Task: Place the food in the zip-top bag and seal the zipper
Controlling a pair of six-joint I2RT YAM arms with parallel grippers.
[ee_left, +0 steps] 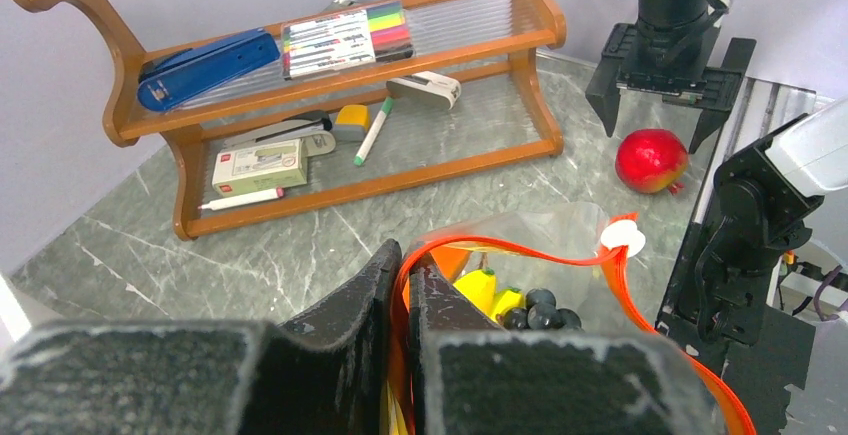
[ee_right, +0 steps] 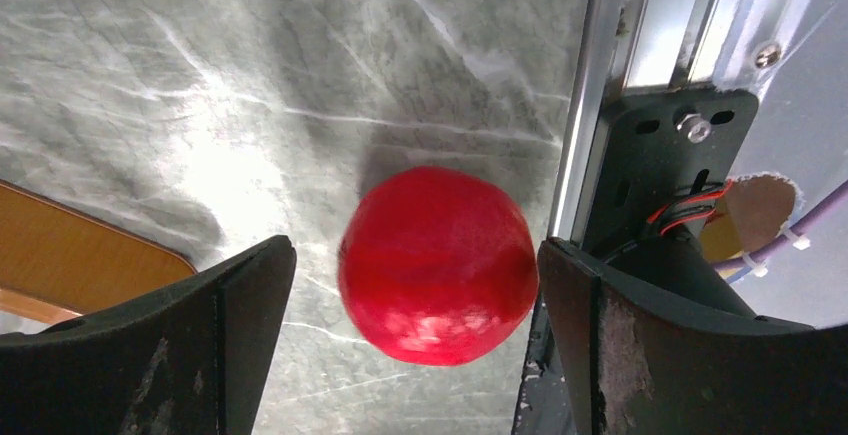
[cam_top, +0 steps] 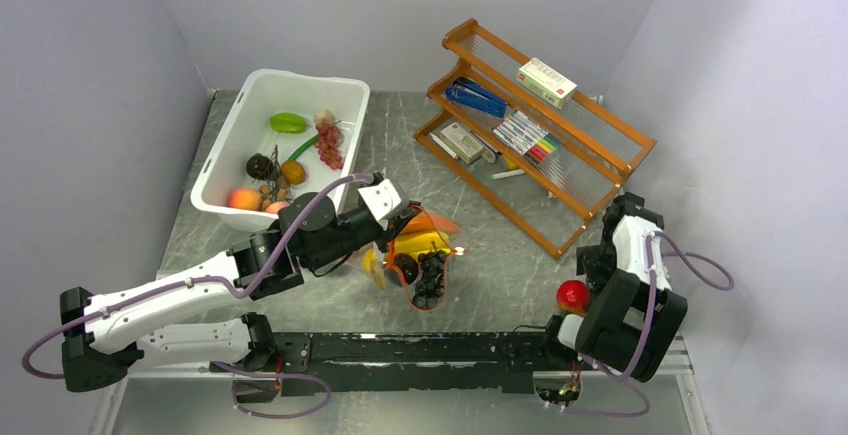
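A clear bag with an orange-edged mouth (ee_left: 535, 252) stands open, its rim pinched by my left gripper, which is shut on it. Inside the bag show a yellow fruit (cam_top: 420, 243), dark grapes (cam_top: 430, 280), a dark round item (cam_top: 406, 266) and an orange piece (cam_top: 432, 221). At the table's front right lies a round red fruit (ee_right: 436, 267). Over it hangs my right gripper, open and pointing down, with the fruit in the gap between its fingers. The right-hand finger (ee_right: 575, 285) appears very close to the fruit; contact cannot be told.
A white bin (cam_top: 225, 145) at the back left holds more produce. The wooden rack (cam_top: 520, 220) with pens and boxes stands at the back right, near the right arm. Bare table (cam_top: 500, 290) lies between bag and red fruit.
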